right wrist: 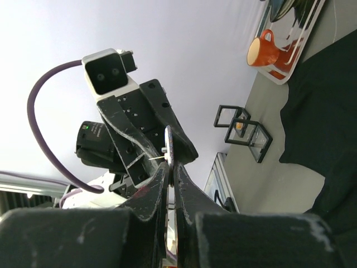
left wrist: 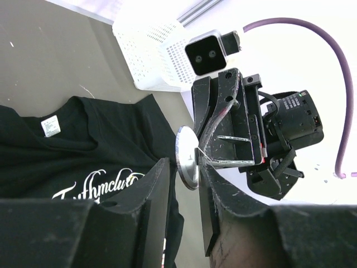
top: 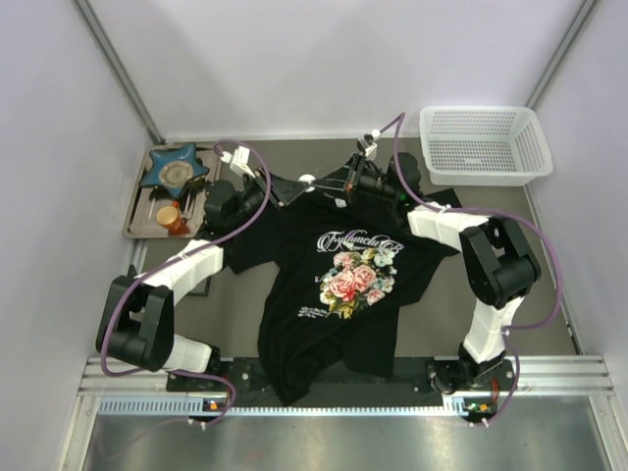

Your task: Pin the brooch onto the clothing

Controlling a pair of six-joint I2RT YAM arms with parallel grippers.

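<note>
A small white round brooch (top: 307,182) is between my two grippers, above the top of the black T-shirt (top: 285,294) with its script and flower print. My right gripper is shut on the brooch, seen edge-on at its fingertips with a thin pin sticking out sideways. My left gripper faces it with the brooch (left wrist: 187,157) at its fingertips, the fingers slightly apart on either side of it; whether they press on it I cannot tell.
A steel tray (top: 147,221) with a star dish and orange mug is at the back left. A white basket (top: 486,172) stands at the back right. Small framed holders (right wrist: 259,142) lie on the table left of the shirt.
</note>
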